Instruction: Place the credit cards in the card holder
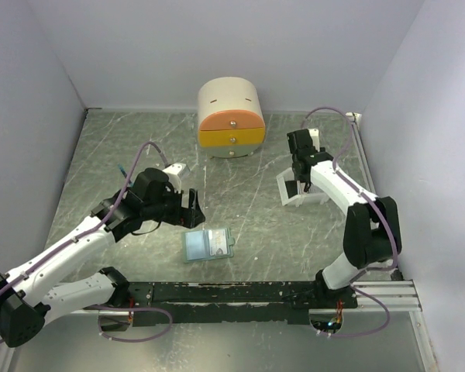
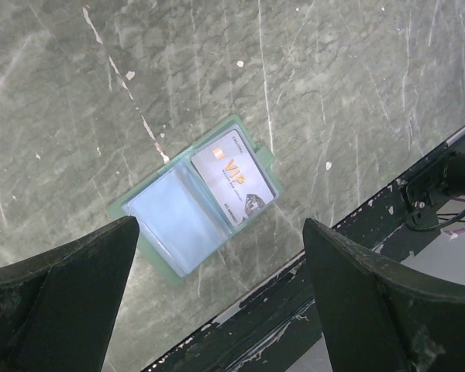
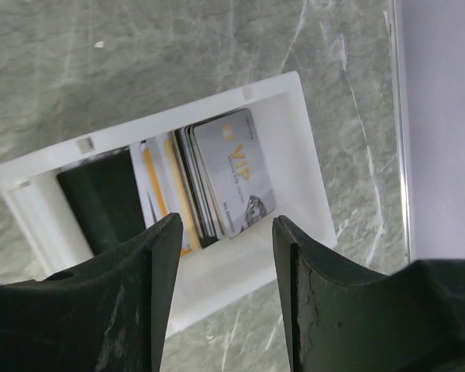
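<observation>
The card holder [image 2: 176, 218] lies open on the table at the lower middle of the top view; a VIP card [image 2: 233, 178] sits in its right side, its left side pale blue. My left gripper [image 1: 191, 208] stands open above and left of it. My right gripper is open over a white tray [image 3: 301, 155], which holds a stack of cards [image 3: 233, 172], a VIP card on top, plus white-orange cards [image 3: 160, 190] and a dark section [image 3: 101, 205] beside them.
A drawer box [image 1: 231, 101] stands at the back middle. A blue pen-like item lies at the left, partly behind my left arm. The table's middle is clear; walls border the sides and back.
</observation>
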